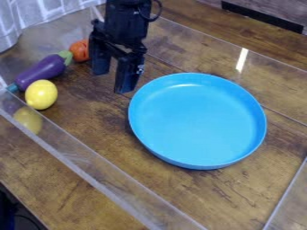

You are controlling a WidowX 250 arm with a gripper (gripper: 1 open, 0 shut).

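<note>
My black gripper [111,65] hangs over the wooden surface at the top centre, its fingers pointing down and apart, open, with nothing visible between them. A blue round plate [198,120] fills the right middle, below and right of the gripper. To the gripper's left lie a purple eggplant [39,72] and a yellow lemon-like item [41,94]. An orange-red round item [79,52] sits behind, partly beside the arm.
Clear plastic walls run along the left and lower left, and another edge shows at the lower right. The wooden surface [96,157] is bare in front of the lemon and at the upper right.
</note>
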